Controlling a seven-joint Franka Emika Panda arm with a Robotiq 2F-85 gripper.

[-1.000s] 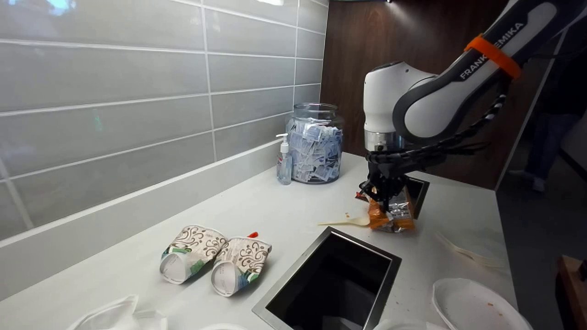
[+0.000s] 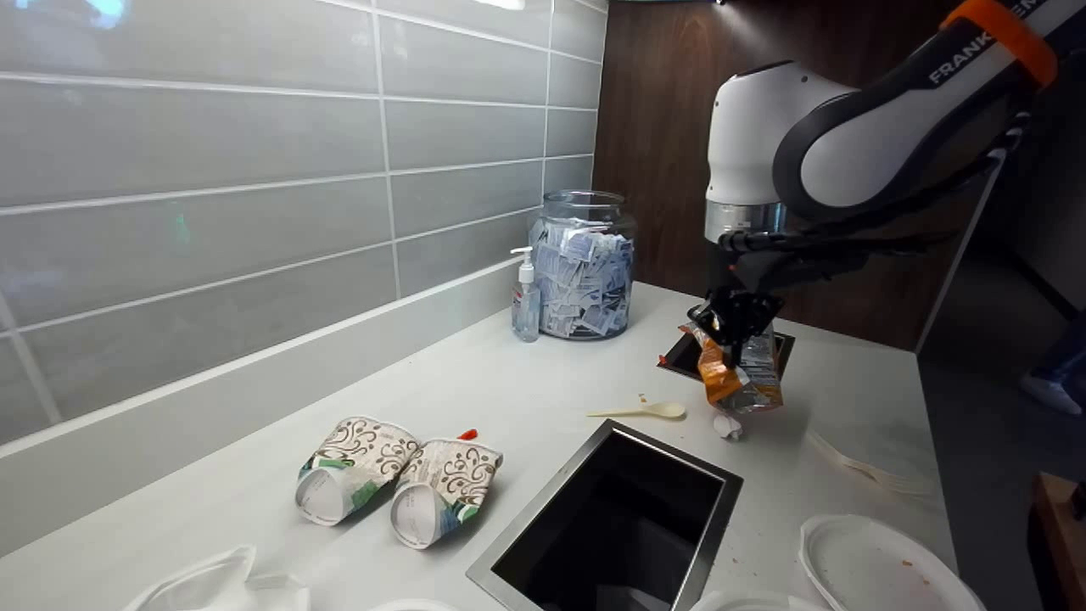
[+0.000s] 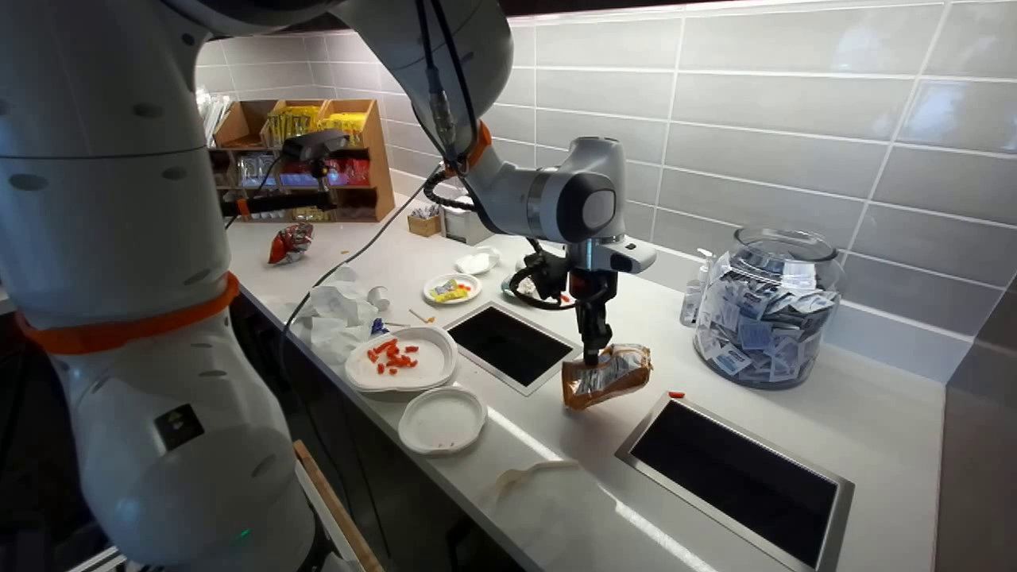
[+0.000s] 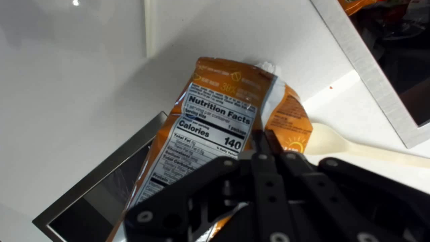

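An orange and silver snack packet (image 4: 209,117), its nutrition label up, hangs clear of the counter from my gripper (image 3: 593,357). The black fingers (image 4: 273,143) are closed together on the packet's thin wrapper near its edge. In exterior view 1 the packet (image 2: 720,378) is raised in front of the far bin opening, with a small white crumpled piece (image 2: 727,426) below it on the counter. A pale spoon (image 4: 342,146) lies close by on the counter, partly covered by the packet in the wrist view.
Two framed bin openings (image 3: 848,505) (image 2: 735,499) are set into the counter. Patterned paper cups (image 2: 448,479), plates (image 3: 443,419) and a packet-filled glass jar (image 3: 763,314) stand around. A spoon and a white crumpled piece lie on the counter between the two openings.
The packet has risen off the counter in my gripper and shifted slightly right in exterior view 1. The spoon and a white crumpled piece are now uncovered there.
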